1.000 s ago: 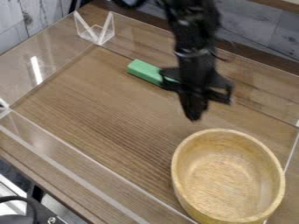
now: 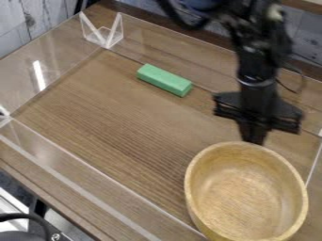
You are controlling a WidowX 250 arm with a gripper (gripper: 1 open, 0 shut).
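My black gripper [image 2: 251,132] hangs at the right of the camera view, just above the far rim of a round beige bowl [image 2: 244,216]. It looks shut, with nothing visible between its fingers, though it is motion-blurred. A green block [image 2: 164,79] lies on the wooden table to the upper left of the gripper, apart from it. The bowl stands at the front right and looks empty.
A clear plastic holder [image 2: 104,28] stands at the back left. The middle and left of the wooden table [image 2: 94,127] are clear. A wall runs along the back, and a black cable shows at the front left.
My gripper has moved right and slightly down, away from the green block to above the bowl's far side. The block and bowl have not visibly moved.
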